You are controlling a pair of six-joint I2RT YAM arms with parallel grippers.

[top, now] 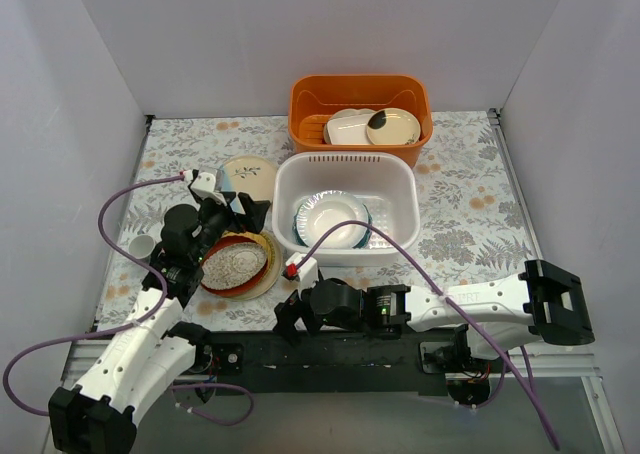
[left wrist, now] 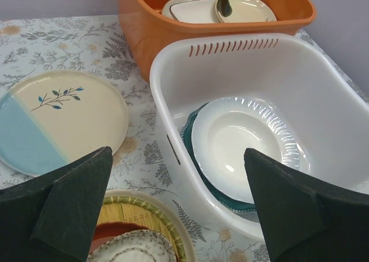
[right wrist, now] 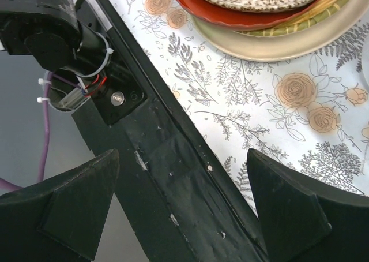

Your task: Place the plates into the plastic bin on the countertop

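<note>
In the top view, the white plastic bin (top: pixel 400 232) stands mid-counter, with a white fluted plate (top: pixel 335 218) lying over a teal one inside it. Left of the bin is a stack: a speckled oval dish (top: pixel 235 265) in a red dish on yellow and cream plates. Behind that stack lies a flat cream-and-blue plate (top: pixel 255 177), nearly whole in the left wrist view. My left gripper (top: pixel 252 210) is open above the counter beside the bin's left wall, holding nothing. At the counter's front edge, my right gripper (top: pixel 285 324) is open and empty, in front of the stack.
Behind the white bin, touching or nearly so, sits an orange bin (top: pixel 308 131) containing several light dishes (top: pixel 392 127). A white cup (top: pixel 142 246) stands at the left, close to the left arm. The counter's right side (top: pixel 468 204) is clear.
</note>
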